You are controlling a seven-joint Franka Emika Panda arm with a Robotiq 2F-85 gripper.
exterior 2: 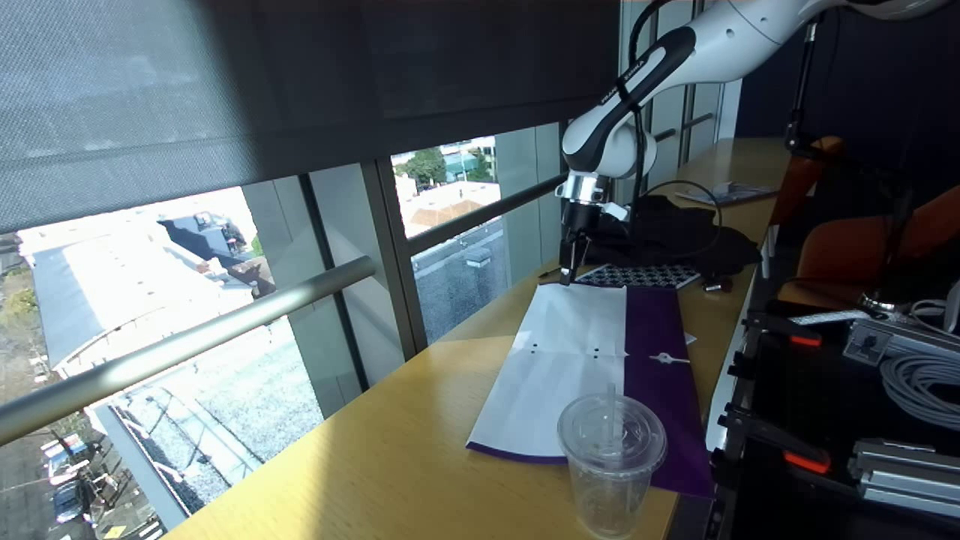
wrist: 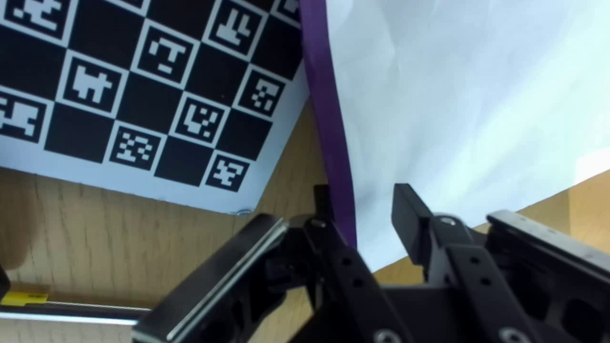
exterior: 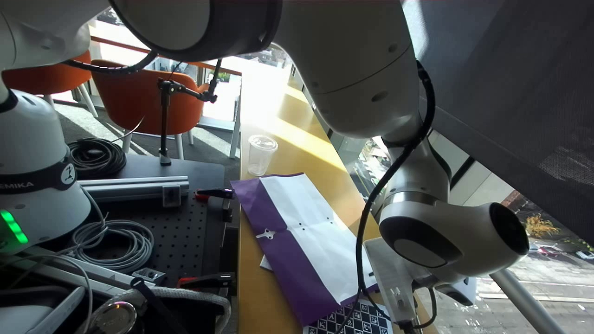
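Note:
A large paper sheet (exterior: 312, 222) with a white panel and a purple strip lies on the wooden table, creased across its middle. My gripper is at one corner of this paper, its fingers apart. In the wrist view the left fingertip (wrist: 323, 197) touches or overlaps the narrow purple edge (wrist: 334, 131), while the right fingertip (wrist: 404, 214) is over the white side. Whether the tips press on the paper cannot be told. From the second exterior view, the gripper (exterior 2: 569, 270) points down at the sheet's far edge.
A clear lidded plastic cup (exterior 2: 612, 459) stands by the opposite end of the paper. Beside the end by the gripper lies a checkered marker board (wrist: 143, 85). Dark cloth (exterior 2: 670, 229) lies behind the arm. Windows and a rail (exterior 2: 189, 342) border the table.

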